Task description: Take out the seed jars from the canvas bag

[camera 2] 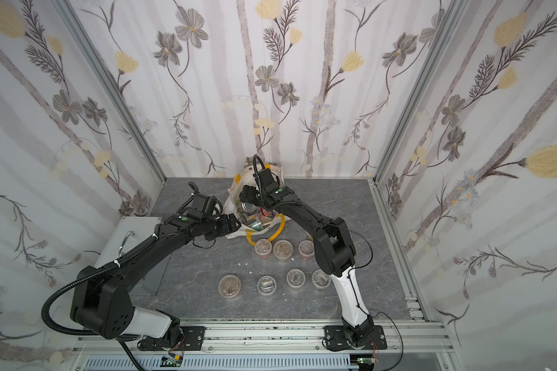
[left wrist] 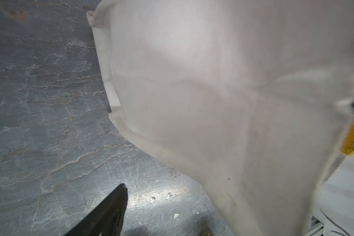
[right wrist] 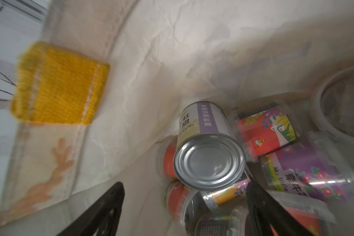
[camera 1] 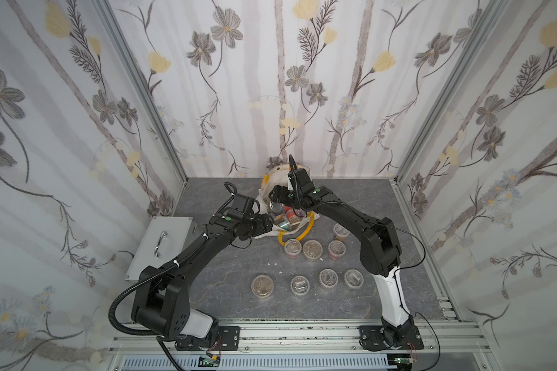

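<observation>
The white canvas bag (left wrist: 208, 102) with yellow handles stands at the back centre, holding several jars and tins. In the right wrist view a silver-lidded tin (right wrist: 208, 161) lies among a red-labelled jar (right wrist: 267, 131) and a purple-labelled jar (right wrist: 302, 173). My right gripper is over the bag's mouth, fingers apart above the tin, holding nothing. My left gripper (camera 1: 263, 223) is at the bag's left side, open and empty, close to the white fabric.
Several clear lidded jars (camera 1: 312, 249) stand in front of the bag and along the front of the grey table (camera 1: 216, 290). A grey metal box (camera 1: 148, 247) with a handle occupies the left side.
</observation>
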